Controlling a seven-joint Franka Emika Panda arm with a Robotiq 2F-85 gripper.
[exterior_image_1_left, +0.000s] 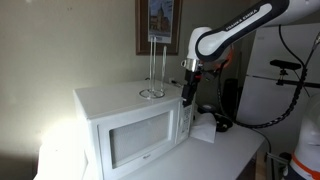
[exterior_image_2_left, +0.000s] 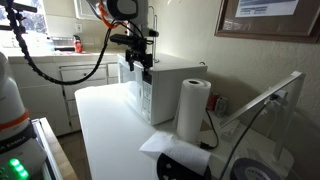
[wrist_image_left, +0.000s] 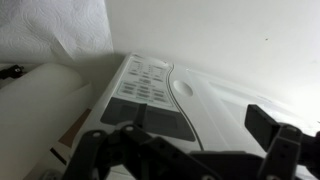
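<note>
A white microwave (exterior_image_1_left: 140, 138) stands on the table with its door closed. In exterior view 1 my gripper (exterior_image_1_left: 187, 93) points down close to the microwave's right front upper corner. Exterior view 2 has the gripper (exterior_image_2_left: 145, 72) near the same corner of the microwave (exterior_image_2_left: 172, 92); contact cannot be told. The wrist view looks onto the control panel (wrist_image_left: 150, 88) with its keypad and a dark area below. There the fingers of my gripper stand apart at either side, and nothing is held between them.
A wire holder (exterior_image_1_left: 152, 93) with upright rods stands on the microwave. Beside the microwave are a paper towel roll (exterior_image_2_left: 192, 111), a white sheet (exterior_image_2_left: 174, 148) and a dark pan (exterior_image_2_left: 182, 171). The white table (exterior_image_2_left: 108, 130) in front is clear.
</note>
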